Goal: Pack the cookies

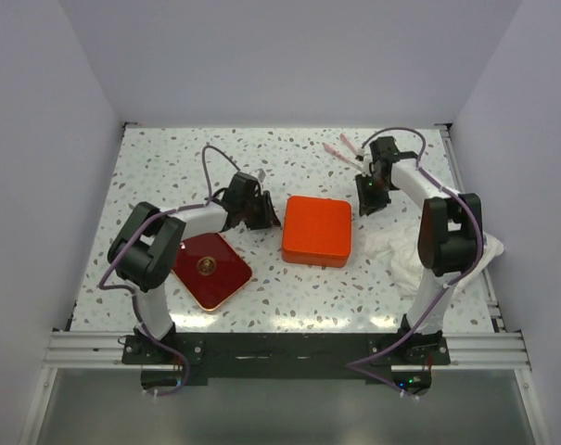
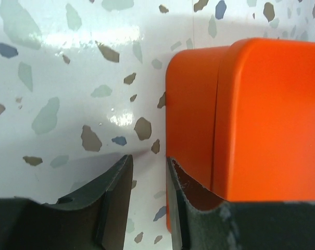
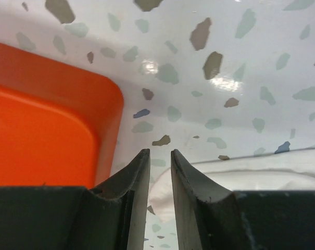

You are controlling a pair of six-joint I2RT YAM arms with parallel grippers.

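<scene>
An orange rectangular box sits squarely in the middle of the table. Just left of it is my left gripper, open, its tips beside the box's side in the left wrist view. My right gripper is a short way off the box's right side, part open with empty space between its fingers; in the right wrist view the box's rounded corner is at the left. A dark red lidded tin with a round gold emblem lies at the front left. No cookies can be seen.
A crumpled white cloth lies on the right, near the right gripper. Pink-and-white tongs lie at the back. The table's back left and the strip in front of the box are clear.
</scene>
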